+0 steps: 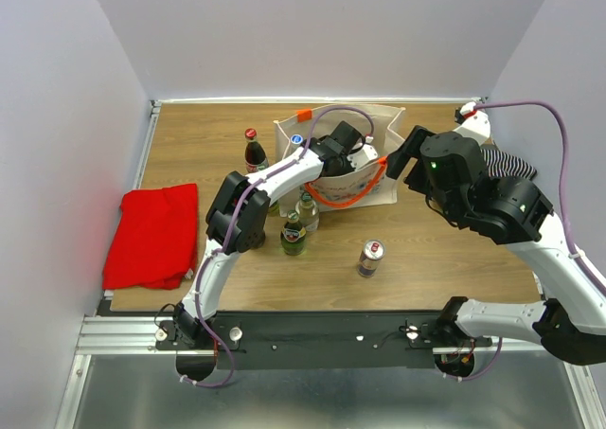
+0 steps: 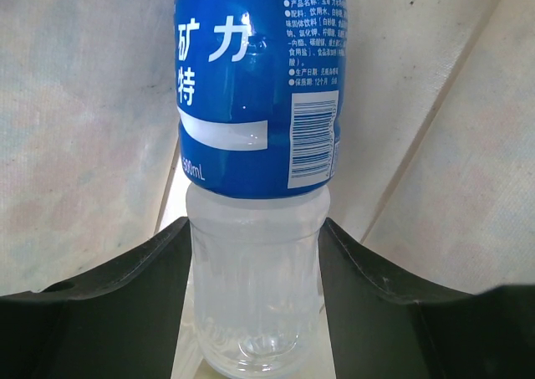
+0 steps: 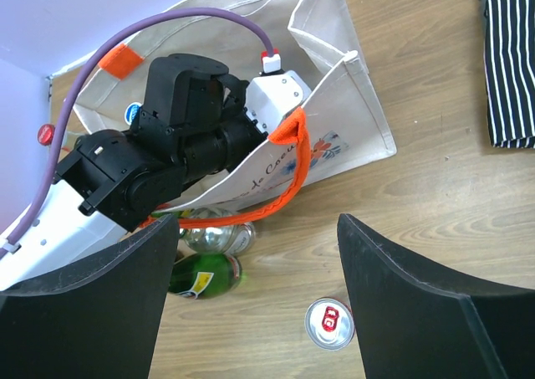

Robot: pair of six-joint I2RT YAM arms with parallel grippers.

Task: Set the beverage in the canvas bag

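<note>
The canvas bag [image 1: 374, 187] with orange handles stands at the back of the table. My left gripper is down inside it, fingers on either side of a clear bottle with blue label [image 2: 255, 103], which lies against cream fabric; whether they grip it is unclear. My right gripper is open above the table, right of the bag. A silver can [image 1: 370, 258], a green bottle [image 1: 293, 235], a clear bottle [image 1: 309, 215] and a dark red-capped bottle [image 1: 255, 154] stand outside the bag.
A red cloth [image 1: 151, 238] lies at the left of the table. A striped cloth [image 3: 510, 69] is at the back right. The table is bare around the can.
</note>
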